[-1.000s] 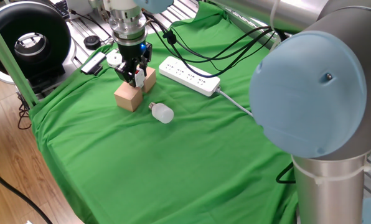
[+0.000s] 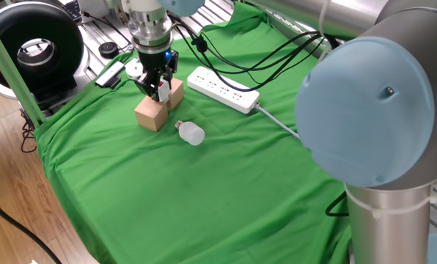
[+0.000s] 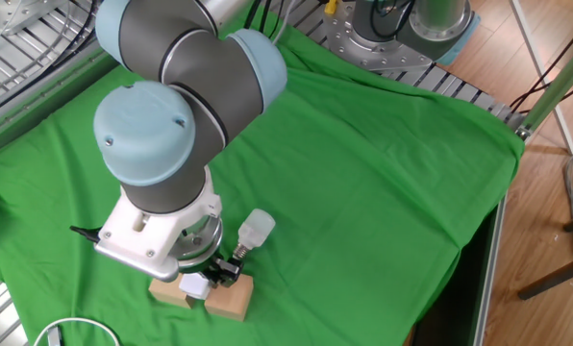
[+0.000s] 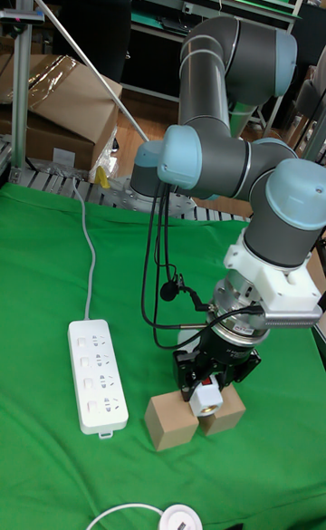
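A small white socket-like piece (image 4: 206,398) sits between two wooden blocks, with a brassy opening facing the camera in exterior view 3. One block (image 2: 152,114) is nearer in exterior view 1; the other block (image 2: 176,94) is partly behind the gripper. Low over the blocks, my gripper (image 2: 162,95) points down with its black fingertips at the white piece. Whether they press on it or only stand around it cannot be told. A white bulb (image 2: 191,133) with a metal screw base lies on the green cloth beside the blocks, apart from the gripper in exterior view 1.
A white power strip (image 2: 223,89) lies right of the blocks in exterior view 1, its cable running off to the right. Black cables (image 2: 277,62) hang from the arm above it. The green cloth (image 2: 182,198) in front is bare.
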